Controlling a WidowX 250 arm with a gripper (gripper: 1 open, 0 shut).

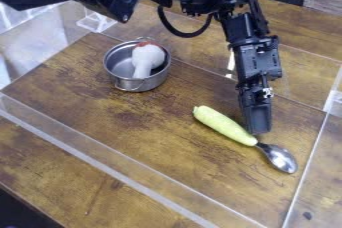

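A spoon with a pale yellow, corn-like handle (222,123) and a silver bowl (278,158) lies on the wooden table (120,162), angled toward the lower right. My dark gripper (255,122) is low, just behind the spoon near the middle of its length. It appears shut, with nothing visible between its fingers. Whether it touches the spoon is unclear.
A steel pot (126,66) with a white object with a red top inside stands at the upper left. Clear strips or panels border the work area. The front and left of the table are clear.
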